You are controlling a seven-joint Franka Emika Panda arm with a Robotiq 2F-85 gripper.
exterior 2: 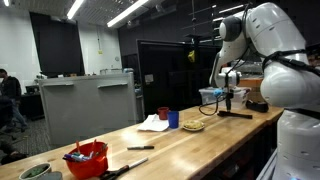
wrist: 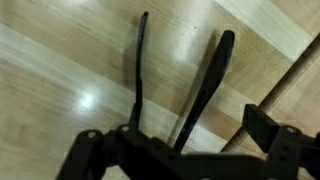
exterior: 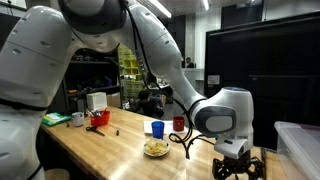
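My gripper stands open, its two dark fingers spread wide at the bottom of the wrist view. Between and ahead of them lies a slim utensil with a thick black handle (wrist: 215, 68), its thinner part running down toward the gripper. A thin, bent black item (wrist: 139, 62) lies to its left on the wooden table (wrist: 60, 70). Neither is seen gripped. In exterior view 1 the gripper (exterior: 238, 166) points down low over the near right of the table; what lies under it is hard to make out there.
A brown rod or edge (wrist: 290, 82) crosses the right of the wrist view. A yellowish plate (exterior: 156, 147), a blue cup (exterior: 158, 129) and a red mug (exterior: 179, 124) stand left of the arm. A red container (exterior 2: 87, 158) sits farther along; open tabletop lies between.
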